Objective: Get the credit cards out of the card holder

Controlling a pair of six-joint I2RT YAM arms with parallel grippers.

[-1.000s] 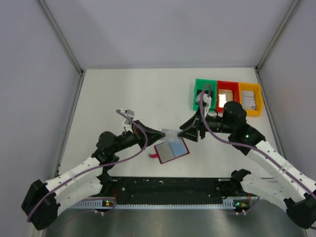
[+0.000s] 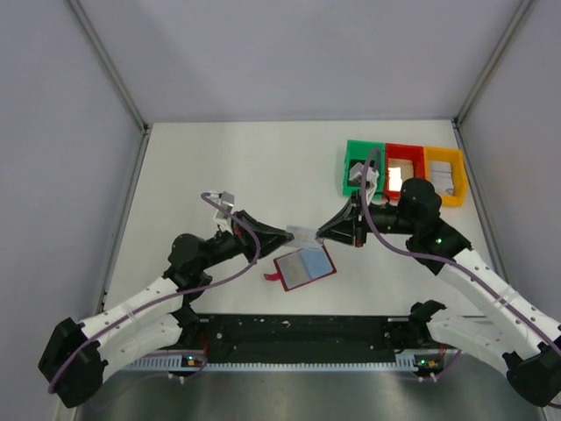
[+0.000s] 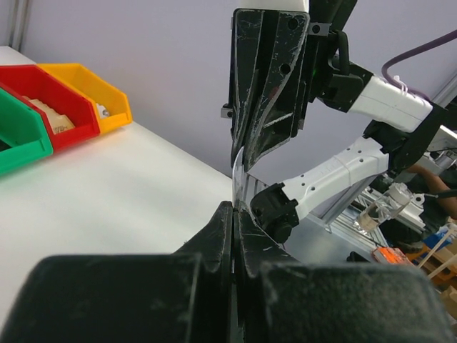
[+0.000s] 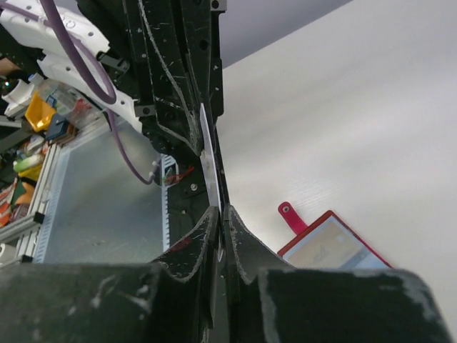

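A thin pale, translucent card (image 2: pixel 303 237) is held upright in the air between my two grippers, above the red-edged card holder (image 2: pixel 304 267) lying on the table with its strap out to the left. My left gripper (image 2: pixel 287 237) is shut on one end of the card. My right gripper (image 2: pixel 321 235) is at the card's other end, its fingertips close together around the edge; in the right wrist view (image 4: pixel 220 214) I cannot tell whether they pinch it.
Green (image 2: pixel 351 182), red (image 2: pixel 405 199) and yellow (image 2: pixel 459 195) bins stand at the back right, with items inside. The rest of the white table (image 2: pixel 210 167) is clear.
My right gripper has shifted slightly about the card's right end over the last second. The card and my left gripper are nearly still.
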